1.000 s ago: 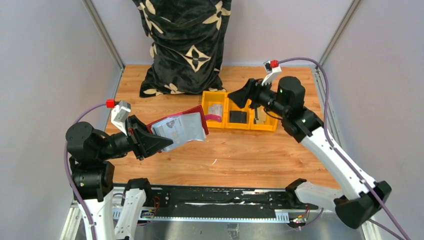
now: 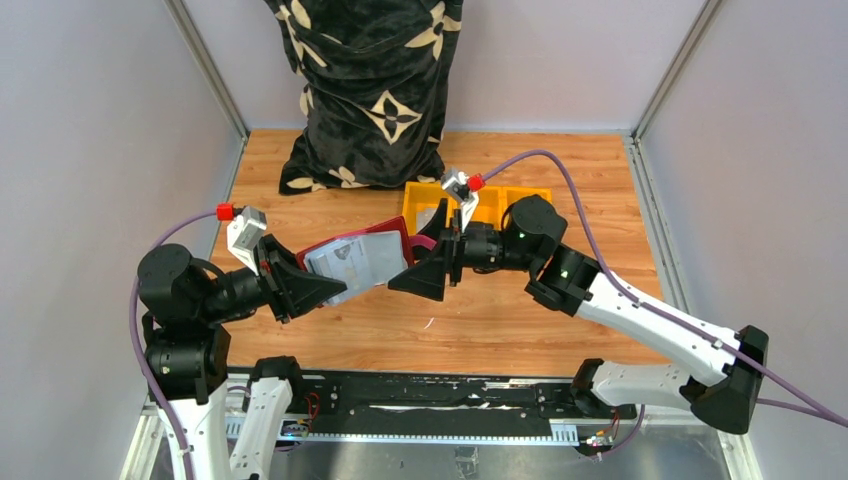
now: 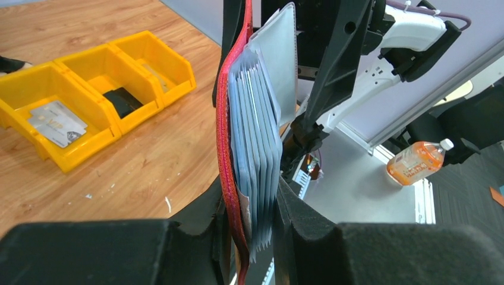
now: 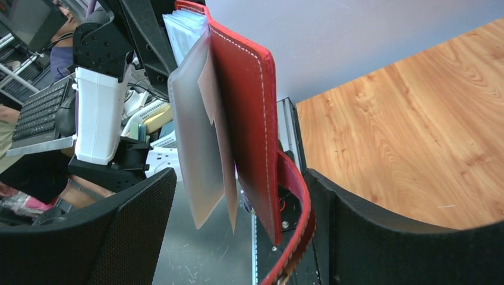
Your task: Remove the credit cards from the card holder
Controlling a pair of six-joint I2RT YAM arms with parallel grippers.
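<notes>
My left gripper is shut on the red card holder (image 2: 350, 258), which hangs open in the air with clear sleeves (image 3: 255, 142) fanned out. In the top view some pale cards show in the sleeves, details too small to tell. My right gripper (image 2: 432, 250) stands open beside the holder's right end. In the right wrist view the holder's red cover (image 4: 241, 119) and pink-red strap lie between and just beyond its open fingers, with a loose clear sleeve (image 4: 193, 142) facing it.
A yellow three-section tray (image 3: 56, 142) stands at the back, holding cards and a dark item. A patterned dark cloth (image 2: 365, 110) hangs over the back left. The front middle of the wooden floor is clear apart from small white scraps.
My right arm has swung from over the tray forward and left to the holder's right end. My left gripper and the holder have barely moved.
</notes>
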